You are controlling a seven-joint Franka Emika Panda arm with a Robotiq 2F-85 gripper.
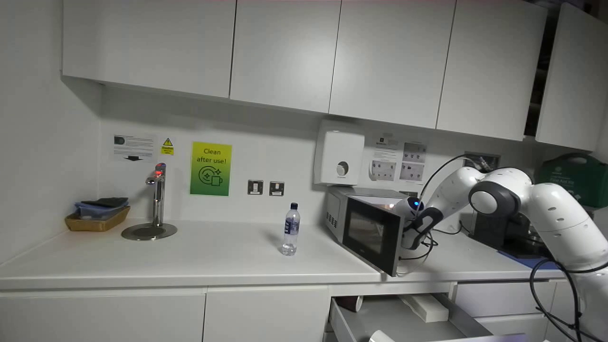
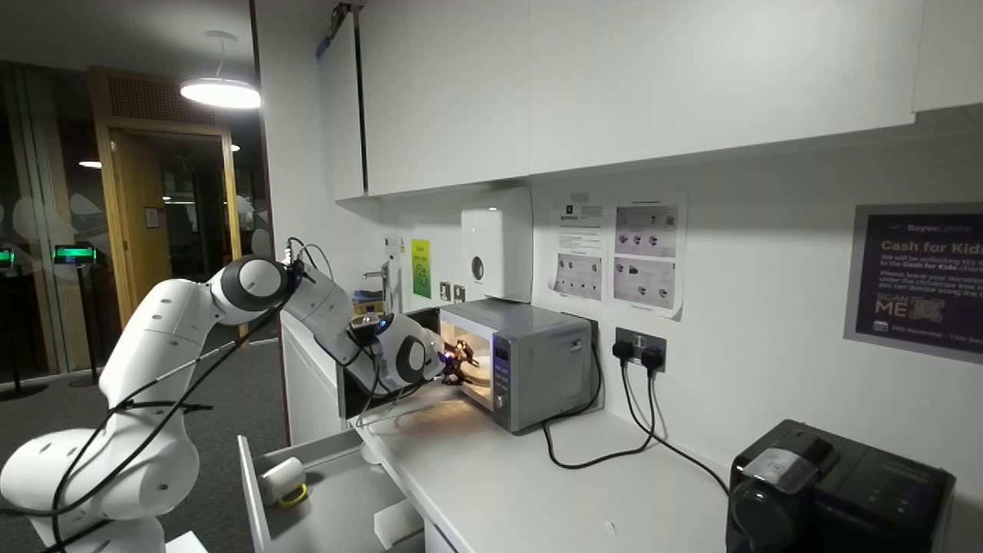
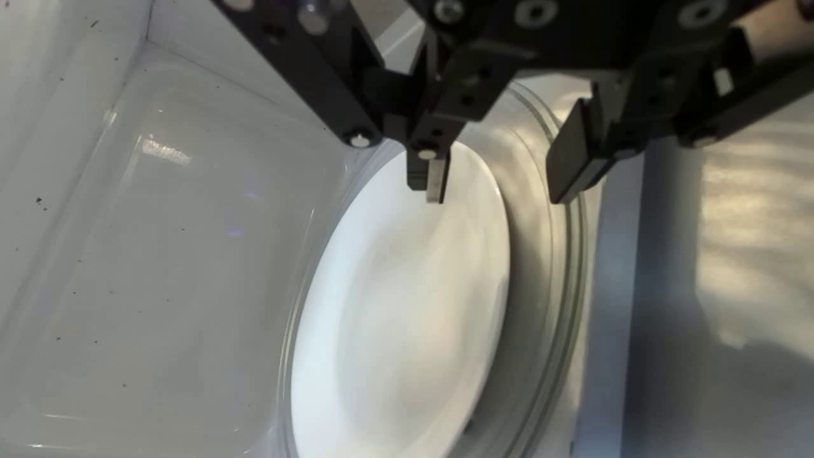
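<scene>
A white plate (image 3: 404,305) lies on the glass turntable (image 3: 565,336) inside the lit microwave (image 2: 553,359), whose door (image 1: 370,233) stands open. My gripper reaches in over the plate's far end in the wrist view. Its fingers are apart: one appears over the plate, the other beyond the rim on the right. Nothing is visibly held between them. Whether a finger touches the plate, I cannot tell. In exterior view 2 the gripper (image 2: 453,362) is at the microwave opening; the open door hides it in exterior view 1.
Below the counter an open drawer (image 2: 341,498) holds a white mug (image 2: 282,480) and a white block (image 2: 398,524). On the counter, a water bottle (image 1: 290,231) stands left of the microwave and a black coffee machine (image 2: 839,488) to its right. Microwave walls and door leave little side room.
</scene>
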